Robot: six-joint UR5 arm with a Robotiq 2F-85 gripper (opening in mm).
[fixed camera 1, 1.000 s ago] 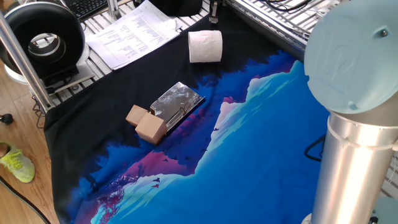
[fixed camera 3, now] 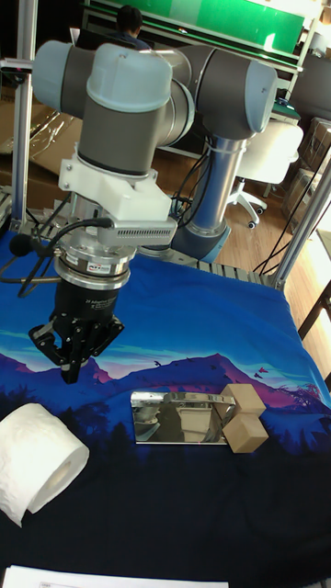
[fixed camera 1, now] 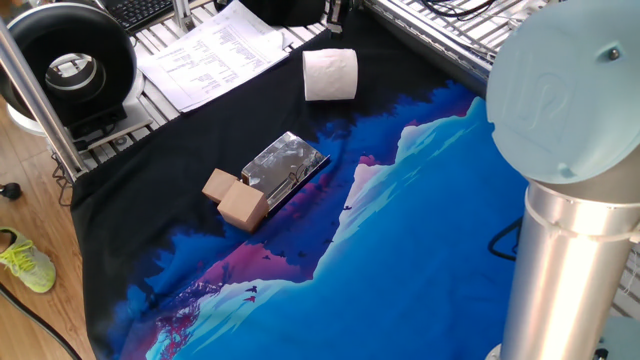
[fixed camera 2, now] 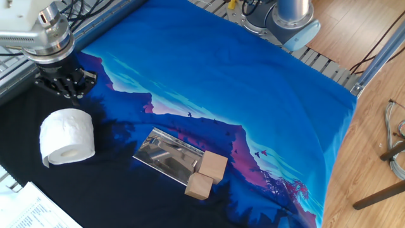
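Note:
My gripper [fixed camera 3: 70, 373] is a black two-finger one, hanging in the air with its fingertips together and nothing visible between them. In exterior view 2 it hangs just beyond the white paper roll [fixed camera 2: 67, 136], apart from it; only its tip shows at the top edge of exterior view 1. The roll lies on its side on the dark part of the cloth. A shiny silver box [fixed camera 2: 168, 155] lies flat near the middle. Two light-brown cubes, one larger [fixed camera 2: 213, 166] and one smaller [fixed camera 2: 199, 186], sit against one end of it.
A blue, purple and black printed cloth [fixed camera 1: 420, 240] covers the table, with a wide clear area towards the arm's base [fixed camera 2: 294, 16]. Printed papers [fixed camera 1: 213, 58] and a black round device [fixed camera 1: 75, 70] stand off the cloth. Metal rails line the edges.
In exterior view 1 the gripper's tip has drawn slightly upward, away from the roll. The roll, silver box and cubes have stayed where they were.

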